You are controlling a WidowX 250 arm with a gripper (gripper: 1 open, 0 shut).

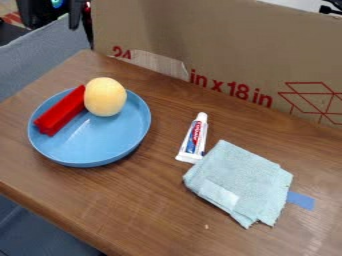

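A blue plate (111,140) holds a red bar (58,113) and a pale yellow ball (104,96). A toothpaste tube (194,137) lies to the right of the plate, and a folded light blue cloth (238,182) rests at the lower right. My gripper (54,19) is at the top left, mostly cut off by the frame edge, above and behind the plate; its opening cannot be made out.
A cardboard box (241,50) lines the back of the wooden table (147,210). Blue tape (299,200) is stuck near the cloth. The table's left edge drops to a dark area.
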